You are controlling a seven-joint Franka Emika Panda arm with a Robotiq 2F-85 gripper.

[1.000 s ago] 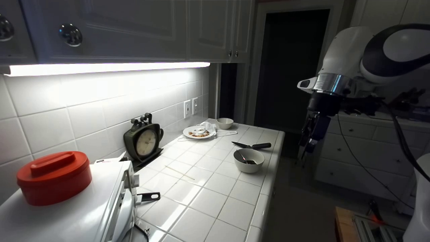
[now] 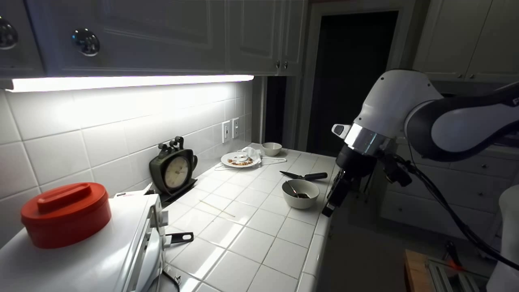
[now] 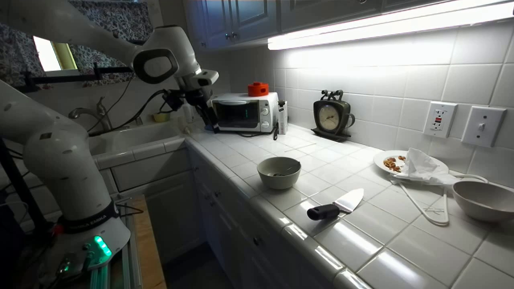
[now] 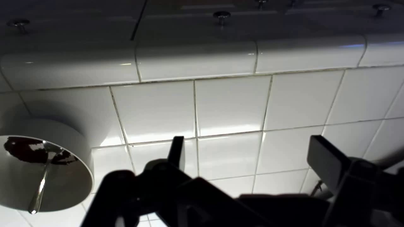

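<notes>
My gripper is open in the wrist view, its two fingers wide apart with only white tile beyond them. In exterior view 1 it hangs at the counter's front edge, to the right of a pale bowl (image 2: 302, 200). That bowl (image 4: 72, 140) shows at the left of the wrist view, apart from my fingers, with a spoon (image 4: 42, 185) and something dark red inside. Beside the bowl on the counter lies a cake server (image 3: 332, 210) with a black handle. A white plate (image 3: 381, 163) farther back carries brown bits and a crumpled white wrapper (image 3: 420, 164).
A second bowl (image 3: 484, 200) stands near the plate. Toward the other end are a toaster oven (image 2: 127, 214) with a red lidded container (image 2: 68, 216) on top, and a dark dial scale (image 3: 330, 115) by the wall. Tiles between oven and pale bowl are mostly clear.
My arm has swung left and lower in exterior view 1, bringing the gripper from off the counter to its front edge near the bowl. The objects have stayed put.
</notes>
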